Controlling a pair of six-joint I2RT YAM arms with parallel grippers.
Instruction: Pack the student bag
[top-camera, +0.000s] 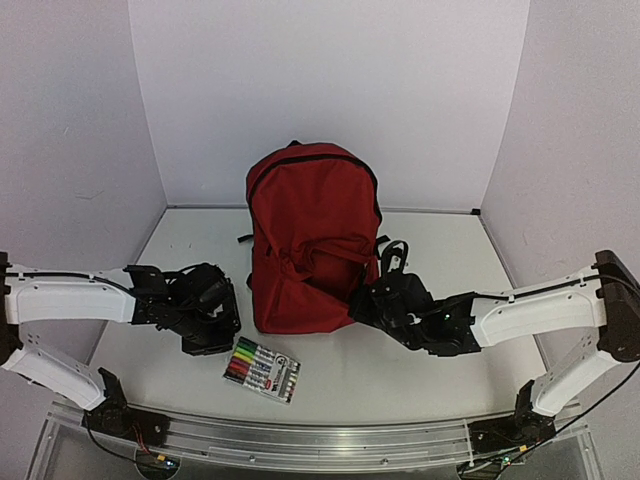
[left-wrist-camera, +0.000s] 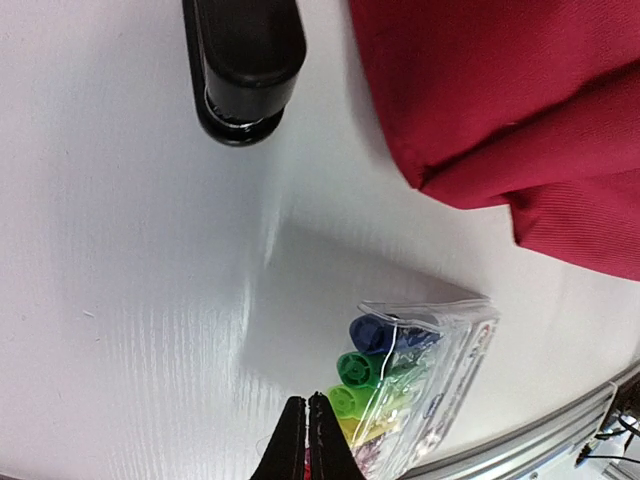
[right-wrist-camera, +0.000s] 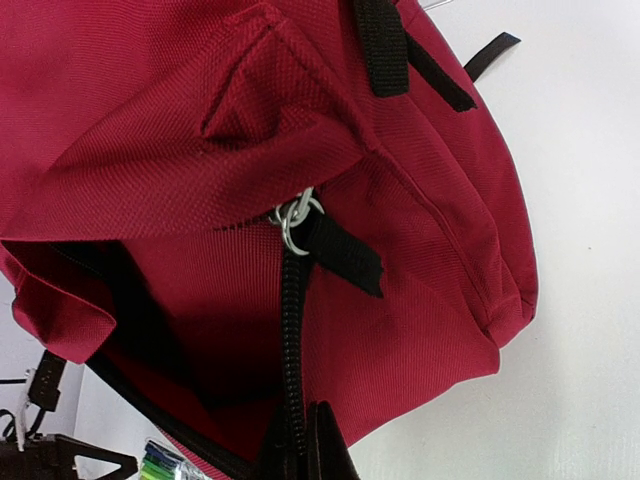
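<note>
A red backpack (top-camera: 315, 205) stands upright at the back of the table, its front pouch sagging open. Low on the left, my left gripper is shut on the end of a clear pack of coloured markers (left-wrist-camera: 420, 380). The pack casts a shadow on the table, so it looks raised; in the top view the pack (top-camera: 262, 370) is in front of the bag's lower left corner. My right gripper is shut on the zipped edge (right-wrist-camera: 292, 350) of the pouch opening, holding it at the right side. The pouch's depth is partly in shadow.
White walls (top-camera: 70, 130) enclose the table on the left, back and right. A metal rail (top-camera: 320, 450) runs along the front edge. Bare table (top-camera: 400, 385) lies front right of the bag. A silver zip pull (right-wrist-camera: 295, 215) hangs near the right gripper.
</note>
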